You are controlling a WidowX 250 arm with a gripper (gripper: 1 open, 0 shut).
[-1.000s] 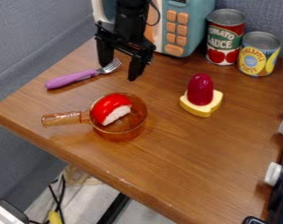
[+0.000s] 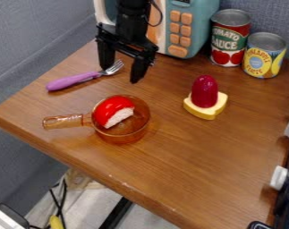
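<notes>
A black robot gripper (image 2: 120,55) hangs over the back left of the wooden table, open, with nothing seen between its fingers. Below it lies a fork with a purple handle (image 2: 72,80). In the front middle, a clear amber pan (image 2: 129,132) holds a red and white piece (image 2: 112,110). Right of the pan, a dark red upright piece (image 2: 205,89) stands on a yellow and white piece (image 2: 204,111).
A teal toy microwave (image 2: 199,25) stands at the back, with a red can (image 2: 229,40) and a yellow can (image 2: 264,57) to its right. A black appliance with white knobs (image 2: 286,183) edges the right side. The table's front right is otherwise clear.
</notes>
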